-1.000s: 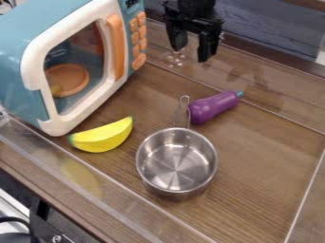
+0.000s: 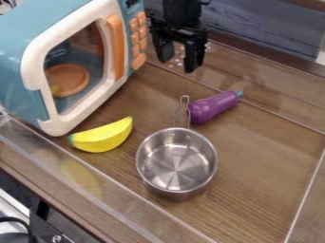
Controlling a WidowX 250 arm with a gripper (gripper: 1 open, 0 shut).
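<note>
My black gripper (image 2: 178, 52) hangs over the back of the counter, right of the toy microwave (image 2: 61, 66), with its fingers spread open and nothing between them. The microwave's front opening shows an orange dish inside. A yellow banana-like toy (image 2: 102, 139) lies in front of it. A steel pot (image 2: 177, 163) stands at the centre front, its handle pointing back. A purple eggplant (image 2: 211, 107) lies behind the pot, to the right.
The wooden counter (image 2: 267, 161) is clear on the right and at the back around the gripper. A wall runs along the back right. The counter's front edge is at lower left.
My gripper has shifted slightly left along the back of the counter, staying open. The objects on the counter have not moved.
</note>
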